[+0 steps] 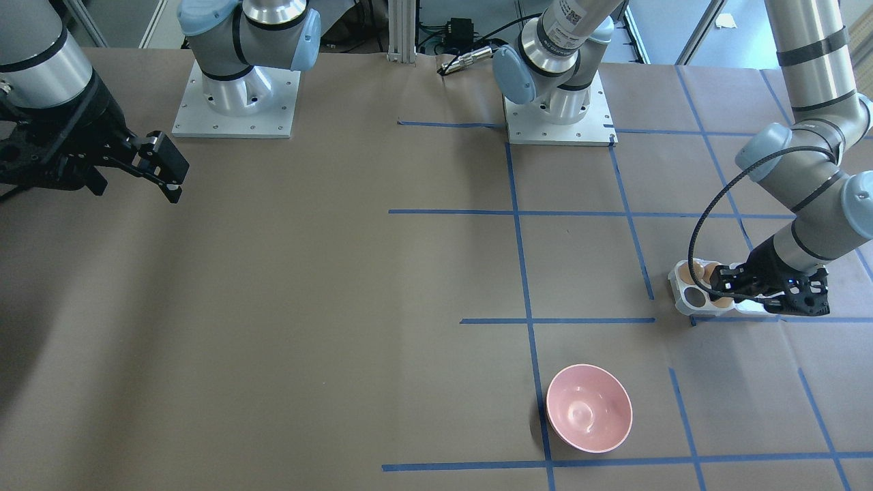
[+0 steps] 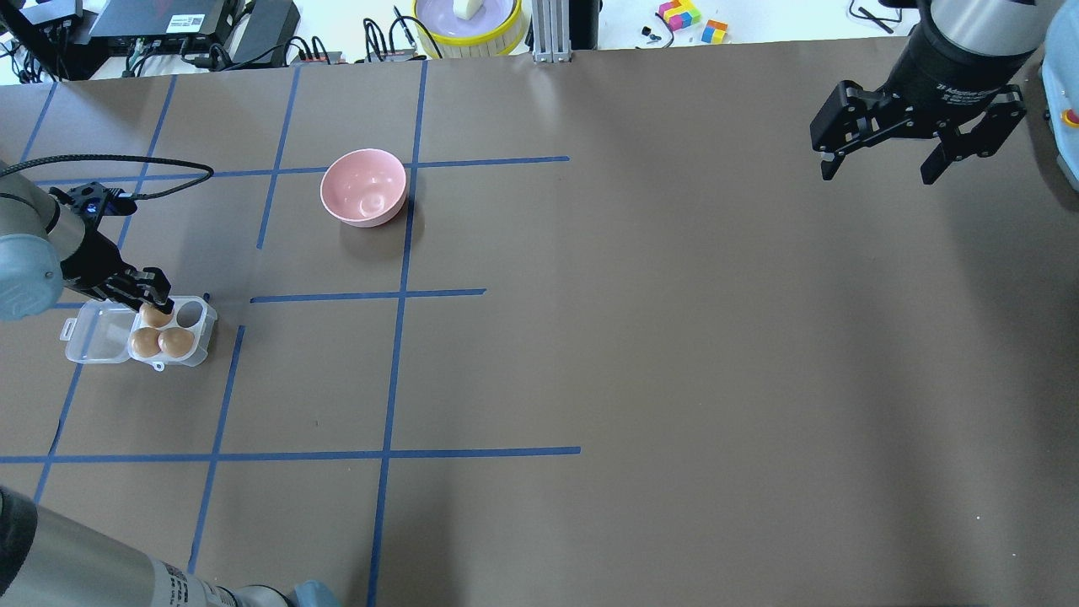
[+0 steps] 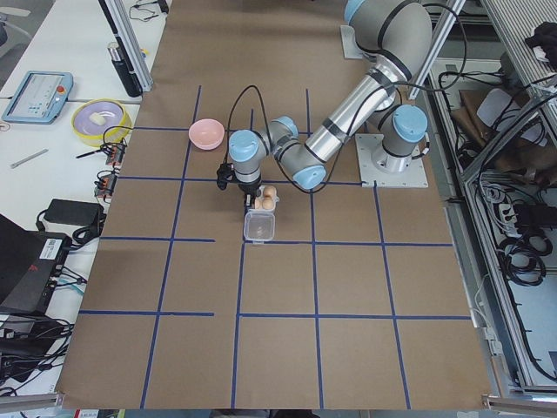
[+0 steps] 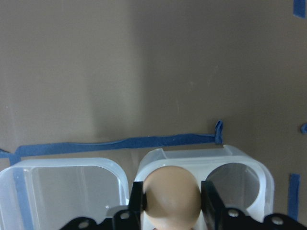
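Note:
My gripper is down at a clear plastic egg carton (image 2: 197, 344), its fingers either side of a brown egg (image 4: 171, 194) and appearing to touch it; whether they are closed firmly on it I cannot tell. Two more eggs (image 2: 176, 342) sit in the carton, whose front compartment (image 4: 230, 184) by that egg is empty. The open lid (image 4: 62, 167) lies flat beside it. A pink bowl (image 1: 589, 413) stands apart on the table, empty.
One other robot arm stands at the table's edge, its black gripper (image 1: 147, 164) raised opposite me. The taped table (image 1: 344, 286) between is clear apart from the bowl.

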